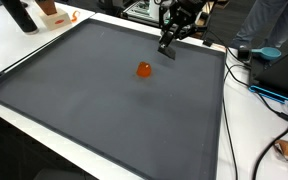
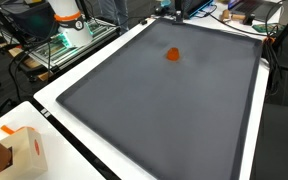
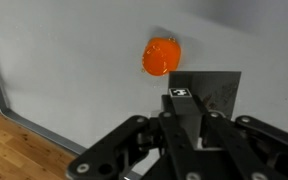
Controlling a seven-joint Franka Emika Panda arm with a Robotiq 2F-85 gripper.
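Observation:
A small orange piece [image 1: 144,69] rests on the grey board [image 1: 94,90] toward its far side. It also shows as an orange cup-like shape [image 2: 173,54] in the second exterior view and as a rounded form [image 3: 161,56] in the wrist view. My gripper is shut on a dark flat piece [image 3: 219,90], which sticks out to one side of the fingers. In the first exterior view this dark piece [image 1: 167,48] hangs tilted, to the right of the orange piece and apart from it. Whether it touches the board cannot be told.
Most of the board's near and middle area is bare. Cables [image 1: 262,125] run along the right side of the table. Orange and white items [image 1: 59,18] stand beyond the far left edge, and a wooden block [image 2: 24,155] sits at the lower left of the second exterior view.

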